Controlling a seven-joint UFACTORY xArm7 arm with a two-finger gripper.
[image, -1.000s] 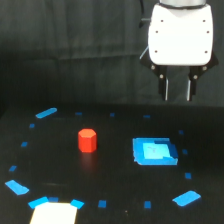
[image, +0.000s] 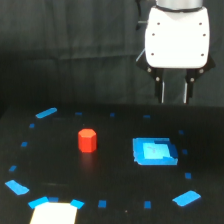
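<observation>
A red hexagonal block (image: 87, 140) sits on the dark table, left of the middle. To its right is a shallow blue tray (image: 138, 153) with a lighter blue patch inside. My gripper (image: 174, 98) hangs at the upper right, above and beyond the tray in the picture. Its two thin fingers (image: 163, 92) point down, well apart, and nothing shows between them. Neither the block nor the tray is touched by it.
Strips of blue tape (image: 186, 198) and small blue squares mark the black table. A pale block-like shape (image: 53, 214) is cut off by the bottom edge at the left. Between the red block and the tray the surface is clear. A dark curtain hangs behind.
My gripper has shifted slightly left and a little lower in the picture, with its fingers still apart. The red block and the blue tray stay where they were.
</observation>
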